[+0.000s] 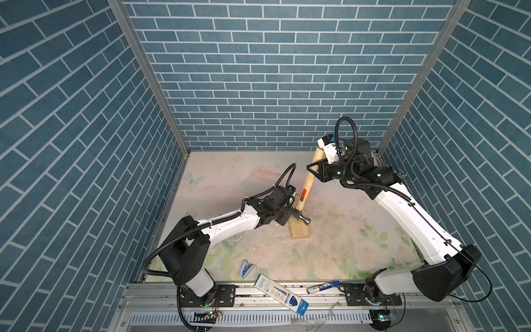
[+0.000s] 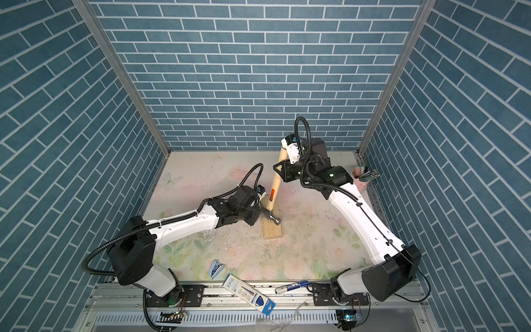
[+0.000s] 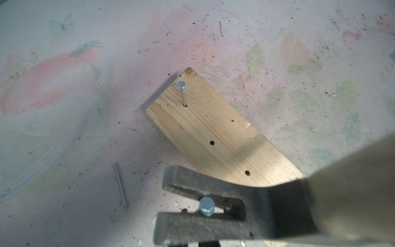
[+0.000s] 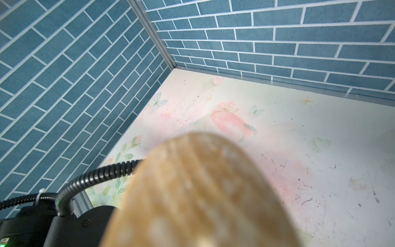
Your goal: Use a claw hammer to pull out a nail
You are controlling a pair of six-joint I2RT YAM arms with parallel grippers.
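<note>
A claw hammer (image 1: pixel 307 182) stands tilted over a wooden block (image 1: pixel 299 231), its handle upright in my right gripper (image 1: pixel 316 166), which is shut on it near the top. In the left wrist view the claw (image 3: pixel 177 226) straddles a nail head (image 3: pixel 207 205). A second nail (image 3: pixel 182 92) stands in a hole near the block's end, and a loose nail (image 3: pixel 119 185) lies on the table. My left gripper (image 2: pixel 260 202) is beside the hammer head; whether it is open or shut cannot be made out.
A stapler-like blue tool (image 1: pixel 246 268), a flat blue-white package (image 1: pixel 281 294) and a marker (image 1: pixel 323 287) lie at the front edge. Table surface (image 1: pixel 221 171) is clear at the back, except for a holder of tools in the right corner. Brick-patterned walls enclose the sides and back.
</note>
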